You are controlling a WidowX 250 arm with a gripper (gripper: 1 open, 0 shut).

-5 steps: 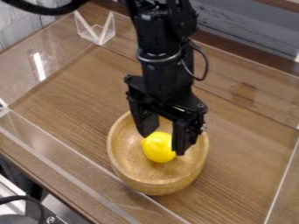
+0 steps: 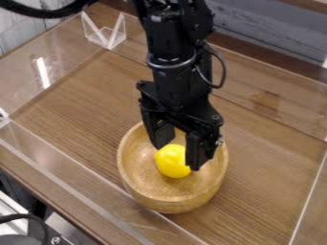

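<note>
A yellow round object (image 2: 171, 162) sits inside a wooden bowl (image 2: 173, 196) on the wooden table. My black gripper (image 2: 179, 134) is directly over the bowl, its lower parts reaching down beside and above the yellow object. I cannot tell whether it is open or shut, or whether it touches the object.
The wooden table (image 2: 71, 105) is mostly clear to the left and right of the bowl. A clear plastic V-shaped item (image 2: 106, 31) stands at the back left. Edges of the surface show at both sides.
The arm has shifted very slightly over the bowl; the bowl and yellow object look unmoved.
</note>
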